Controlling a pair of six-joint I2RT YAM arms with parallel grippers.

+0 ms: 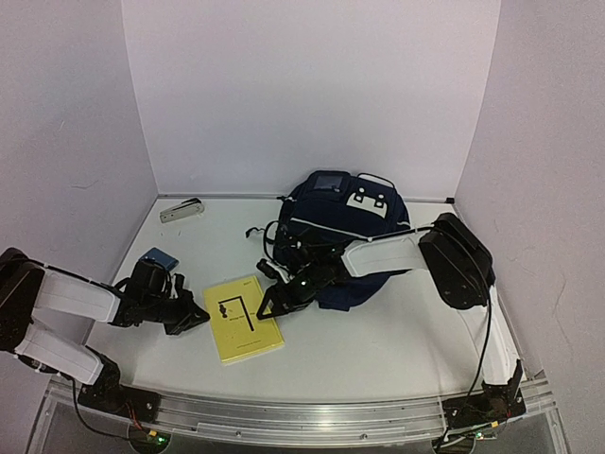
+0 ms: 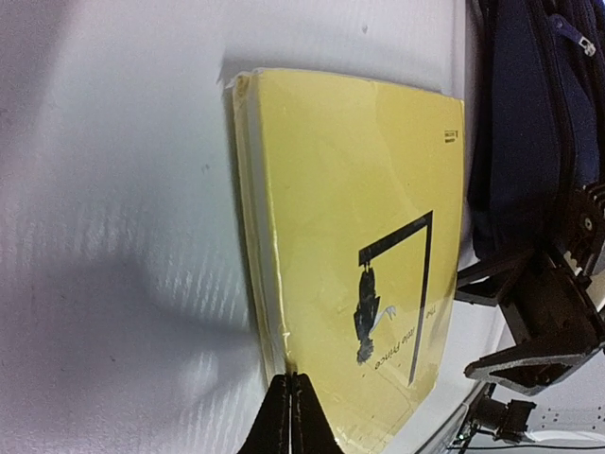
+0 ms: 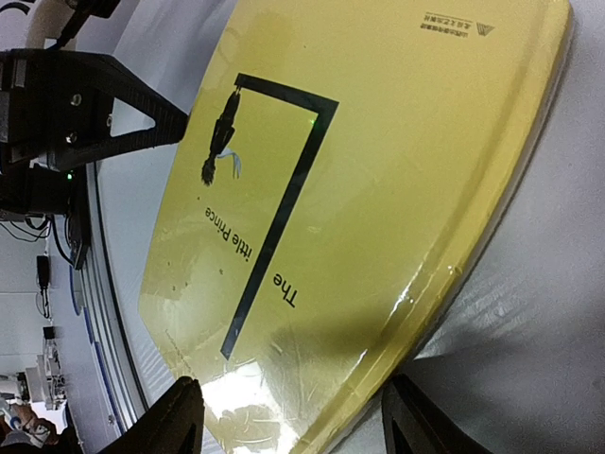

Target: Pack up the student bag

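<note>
The yellow book (image 1: 244,320) lies flat on the table, its cover reading "The Little Prince". My left gripper is shut with nothing between its fingers; the book (image 2: 350,189) is outside them, close by its page edge. From above, that gripper (image 1: 206,316) points at the book's left side. My right gripper stands open at the opposite side, with an edge of the book (image 3: 284,189) between its spread fingers. The navy bag (image 1: 331,213) lies behind the right arm, which partly covers it.
A small blue object (image 1: 161,257) lies behind the left gripper, partly hidden. At the back left is a grey stapler (image 1: 181,210). The table's right front area is clear, and a metal rail (image 1: 312,416) runs along the front.
</note>
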